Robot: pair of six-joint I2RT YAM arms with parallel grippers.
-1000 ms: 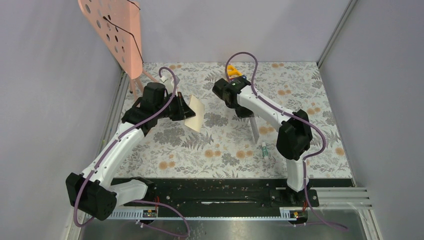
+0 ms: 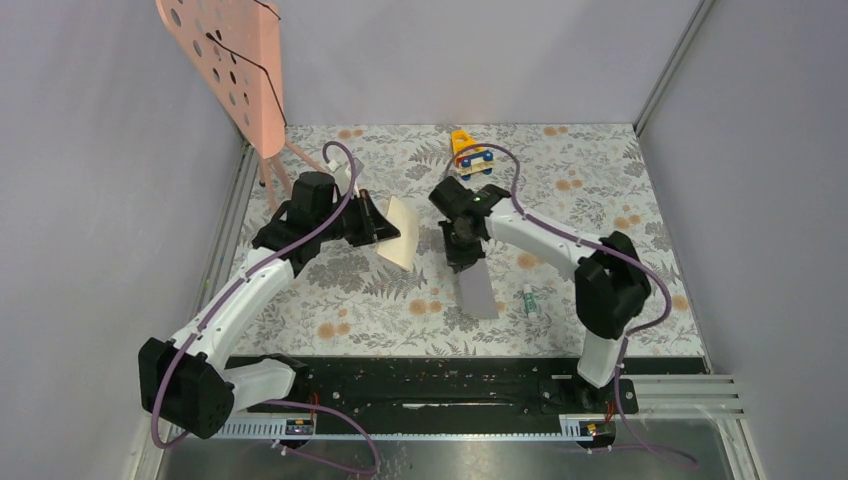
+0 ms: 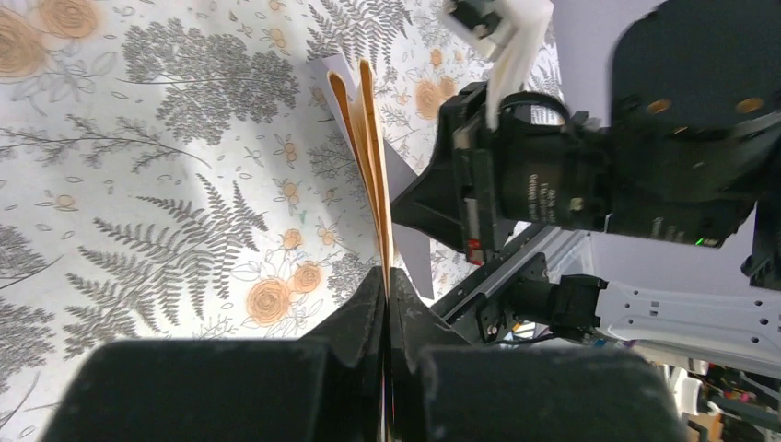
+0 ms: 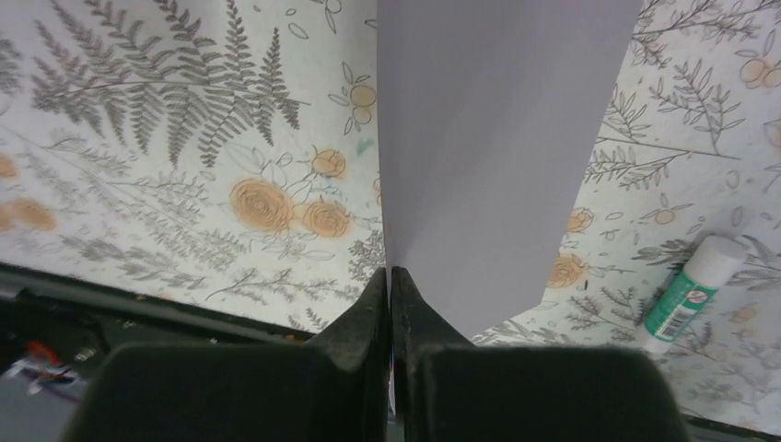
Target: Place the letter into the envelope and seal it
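Note:
My left gripper is shut on the cream envelope, which hangs above the left-centre of the table. Edge-on in the left wrist view, the envelope shows layers parting at its far end. To its right, my right gripper is shut on one edge of the grey-white letter. In the right wrist view, the letter spreads rightward from the fingertips, and its left edge runs into them. Letter and envelope are apart. From above, the right gripper hides the letter's far end.
A glue stick with a green label lies right of the letter. A yellow and blue toy stands at the back. A pink perforated board rises at the back left. The table's right side is mostly free.
My right gripper has come left and toward the front with the letter, which now shows more of its face. The left gripper and envelope have shifted slightly to the right.

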